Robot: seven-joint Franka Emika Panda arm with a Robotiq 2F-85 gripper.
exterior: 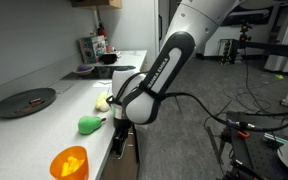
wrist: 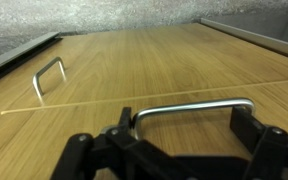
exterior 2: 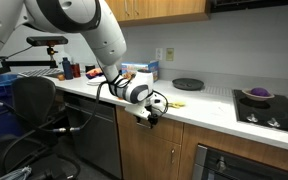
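A silver bar handle [wrist: 194, 106] crosses the near part of the wrist view, fixed to a wooden drawer front [wrist: 59, 145]. My gripper stands open at it, its dark fingers wide apart near the two ends of the bar. Whether either finger touches the metal, I cannot tell. Beyond a thin seam, the wooden cabinet door [wrist: 164, 60] carries a second silver handle [wrist: 50, 76] at its left. In both exterior views the gripper is low against the front of the counter, small and partly hidden by the arm.
On the white countertop [exterior: 94, 150] stand an orange bowl [exterior: 69, 163] with yellow contents, a green object [exterior: 90, 124] and a dark round pan [exterior: 24, 102]. A stovetop [exterior 2: 269, 110] lies further along the counter. Grey floor [exterior: 189, 140] in front is mostly clear.
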